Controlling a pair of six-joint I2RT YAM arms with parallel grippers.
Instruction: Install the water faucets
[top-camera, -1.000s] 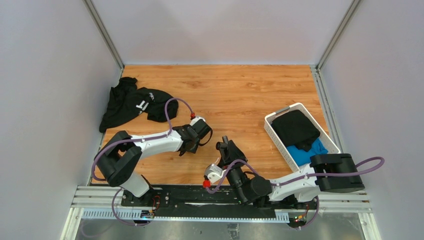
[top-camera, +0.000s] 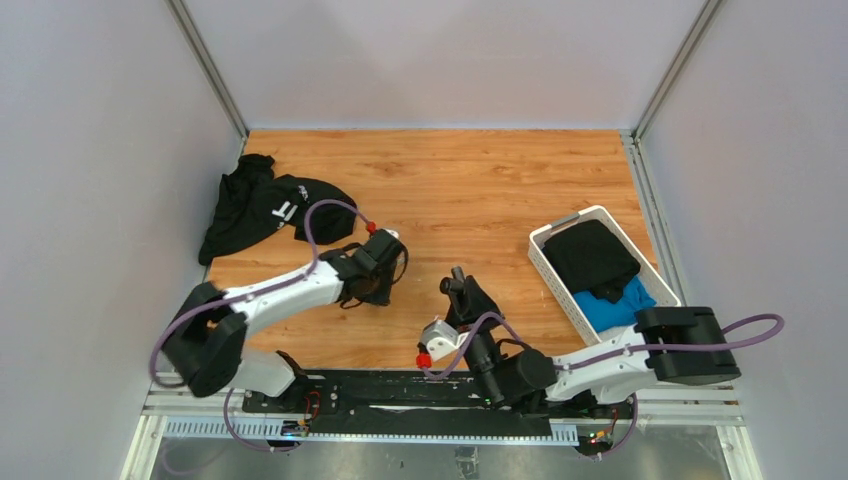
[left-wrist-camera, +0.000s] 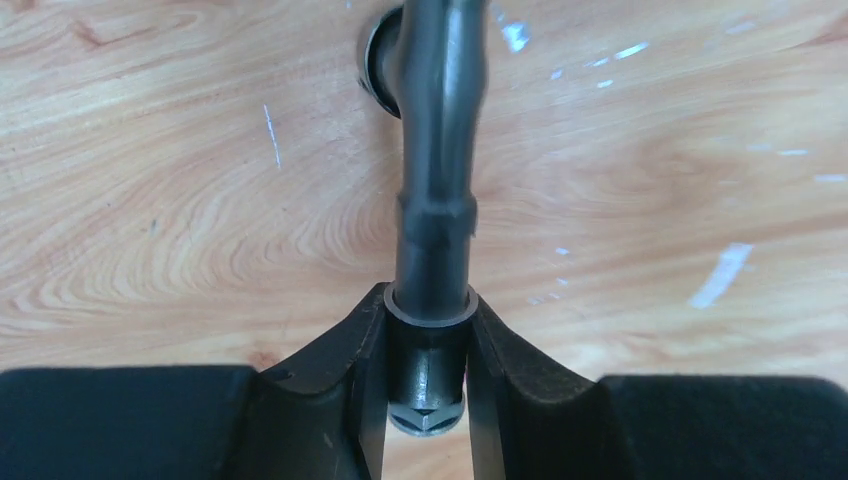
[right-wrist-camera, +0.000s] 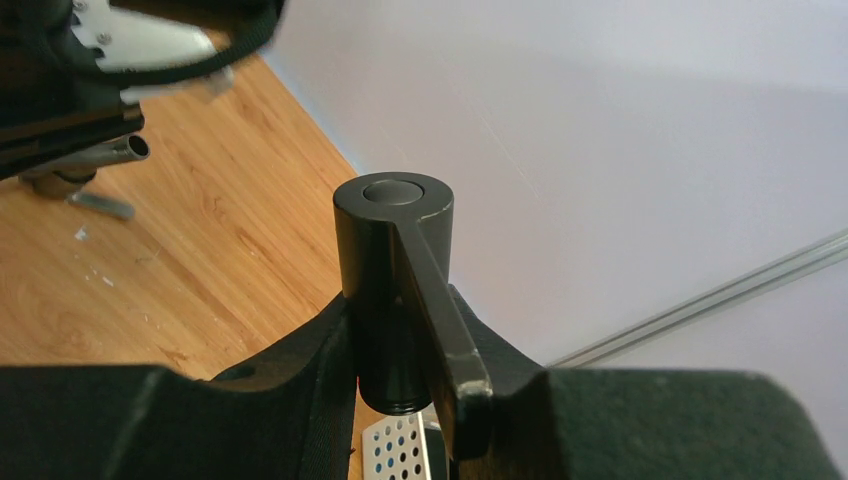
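My left gripper is shut on a dark, tubular faucet piece (left-wrist-camera: 435, 150), seen from above in the left wrist view with a round opening near its top. In the right wrist view, a black cylindrical faucet handle (right-wrist-camera: 393, 260) with a flat lever and dark cap stands upright between the fingers of my right gripper, which close round it. In the top view, the left gripper (top-camera: 385, 285) is left of centre over the table and the right gripper (top-camera: 458, 290) is raised at lower centre.
A white basket (top-camera: 541, 258) with black and blue cloths sits at the right. Black clothing (top-camera: 245, 210) lies at the back left. The middle and back of the wooden table (top-camera: 450, 170) are clear. Metal tube pieces (right-wrist-camera: 105, 155) show in the right wrist view.
The left arm has drawn back to the left. The right arm has shifted slightly rightward with the handle, its top still near the table's centre front.
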